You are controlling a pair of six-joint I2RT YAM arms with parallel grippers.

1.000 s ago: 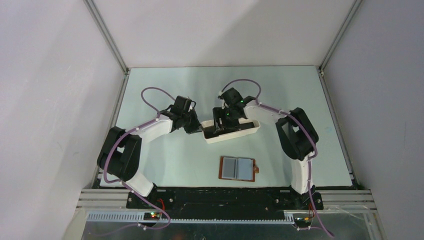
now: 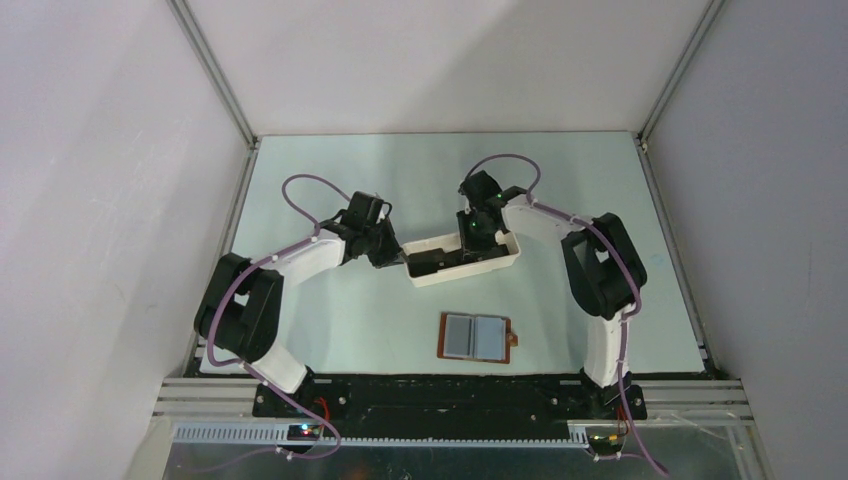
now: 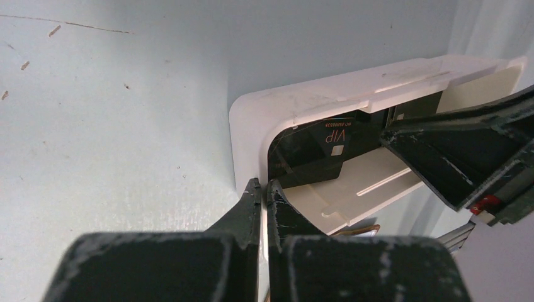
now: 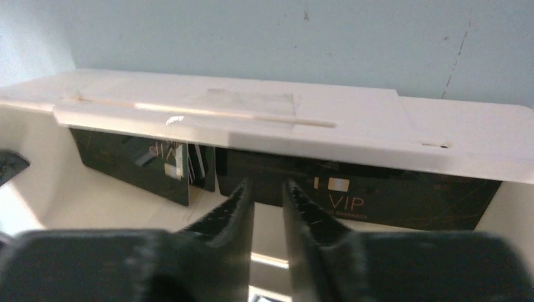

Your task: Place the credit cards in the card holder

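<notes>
A white box point(image 2: 460, 276) holds black VIP credit cards point(image 3: 305, 157) point(image 4: 403, 195), lying flat on its bottom. The card holder point(image 2: 473, 338), brown with grey sleeves, lies open on the table below the box in the top view. My left gripper is shut at the box's left end wall; whether the wall is between its fingertips is unclear. My right gripper is over the box, its fingertips a little apart with nothing visible between them, in front of the cards.
The pale table point(image 2: 290, 170) is clear around the box and card holder. Walls stand at the back and both sides. The two arms are close together at the box.
My right gripper has moved right along the box, after a slight shift left earlier. The left arm, box and card holder stand where they were.
</notes>
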